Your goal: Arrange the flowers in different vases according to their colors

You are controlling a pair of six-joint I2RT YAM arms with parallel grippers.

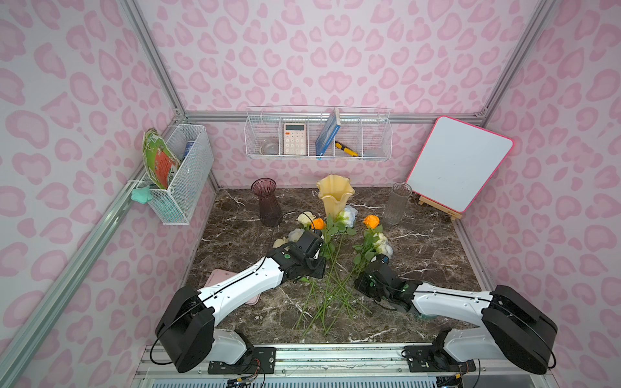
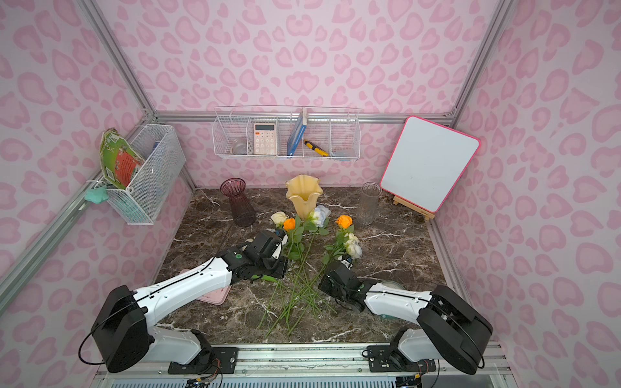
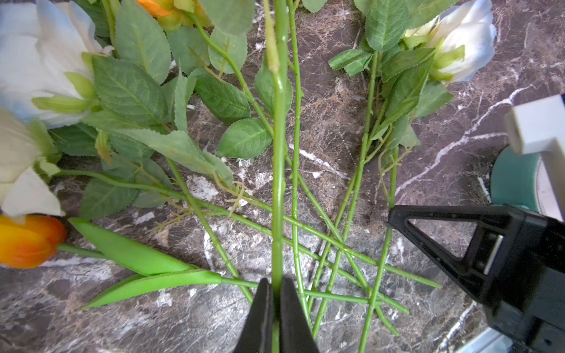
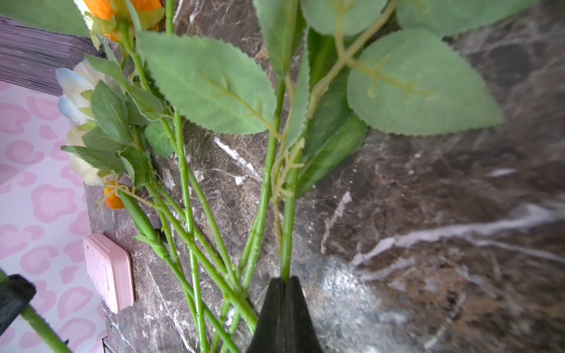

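Note:
Between the fingers of my left gripper runs an upright green stem [image 3: 279, 176]; its flower head lies outside the left wrist view. My right gripper is shut low over the table, another stem [image 4: 287, 235] meeting its tips; whether it is pinched I cannot tell. Orange [image 1: 371, 221] and white [image 1: 383, 246] flowers lie beyond my right gripper. More lie left of centre: an orange rose [image 1: 318, 223], an orange tulip [image 3: 29, 242], a blue-white rose [image 1: 348, 216]. At the back stand a purple vase [image 1: 266, 203], a yellow vase [image 1: 335, 194] and a clear vase [image 1: 397, 205].
Crossed stems [image 1: 330, 304] cover the middle front of the table. A pink box [image 4: 109, 271] lies left and a teal round object [image 3: 515, 176] beside my right arm. A whiteboard [image 1: 459, 165] stands back right; the table's right side is mostly bare.

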